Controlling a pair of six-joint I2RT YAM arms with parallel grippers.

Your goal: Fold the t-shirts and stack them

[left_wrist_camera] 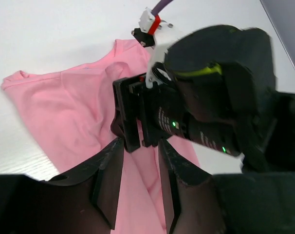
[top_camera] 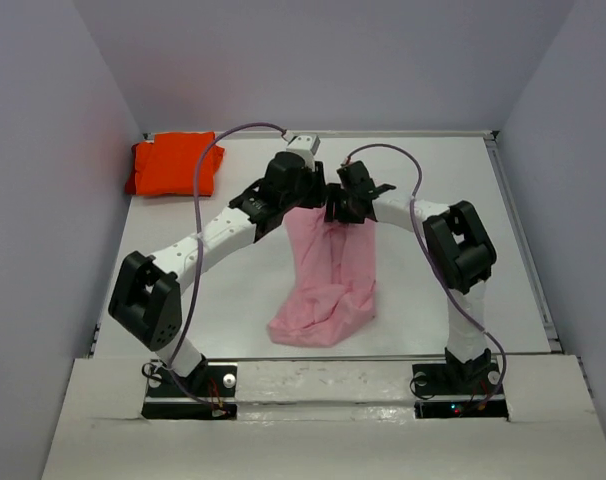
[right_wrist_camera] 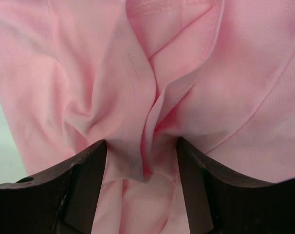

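A pink t-shirt (top_camera: 323,300) lies rumpled and lengthwise down the middle of the table. My right gripper (top_camera: 333,205) is down on its far part, fingers open around a raised fold of cloth (right_wrist_camera: 130,112). My left gripper (top_camera: 313,195) hangs over the far left part of the shirt, beside and above the right one; in the left wrist view its fingertips (left_wrist_camera: 111,146) are apart, with the right gripper just beyond them. Whether it holds anything is not seen; none shows between its fingers.
A folded orange stack of cloth (top_camera: 173,160) lies at the back left. The white table (top_camera: 443,170) is clear on both sides of the shirt, with grey walls around it.
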